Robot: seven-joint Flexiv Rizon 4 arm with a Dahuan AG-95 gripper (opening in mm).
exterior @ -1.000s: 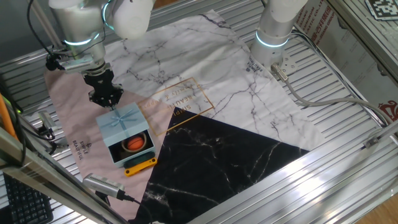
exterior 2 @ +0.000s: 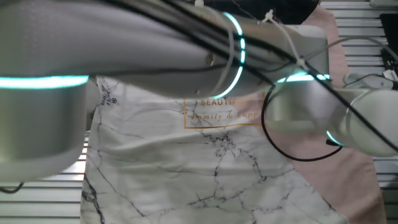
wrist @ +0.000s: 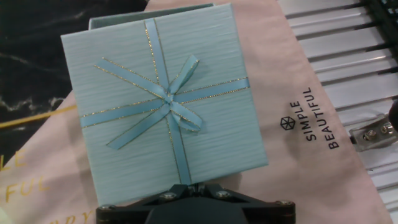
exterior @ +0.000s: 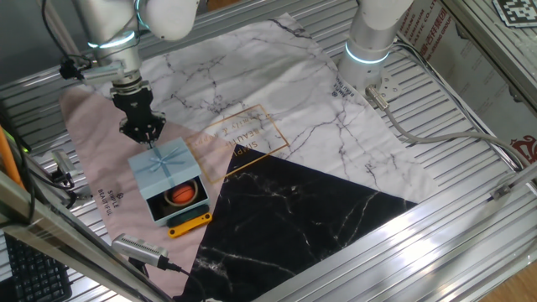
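Note:
A light blue gift box (exterior: pixel 183 208) stands on the pink part of the cloth. Its lid (exterior: pixel 165 165), tied with a ribbon bow (wrist: pixel 169 99), covers the side towards the arm and leaves the opposite side uncovered. Through that gap an orange ball (exterior: pixel 182 194) with a pale ring around it shows inside the box. My gripper is at the lid's near edge, its fingertips close together and apparently shut. Whether they touch the lid cannot be told. In exterior view 2 the arm hides both box and gripper.
A yellow-orange piece (exterior: pixel 190 225) lies against the box's open side. A grey device with a cable (exterior: pixel 141 251) and a frame post stand nearby. The marble and black parts of the cloth (exterior: pixel 310 218) are clear. The arm's base (exterior: pixel 365 63) rises at the back right.
My arm and gripper have shifted slightly over the last second. Box, lid and ball look unmoved.

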